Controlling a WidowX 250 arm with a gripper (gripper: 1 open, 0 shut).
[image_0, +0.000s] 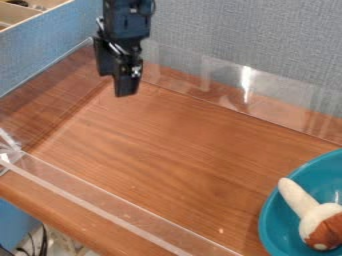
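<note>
My black gripper (118, 72) hangs high over the back left of the wooden table, open, with no object visible between its fingers. At the right edge a turquoise bowl (278, 232) holds a soft toy (305, 205) with a long white part and a brown patch.
The wooden table (166, 150) is bare across the middle. Clear plastic walls border its back and front. A blue-lined box (40, 55) stands at the upper left. Dark cables show past the front left edge.
</note>
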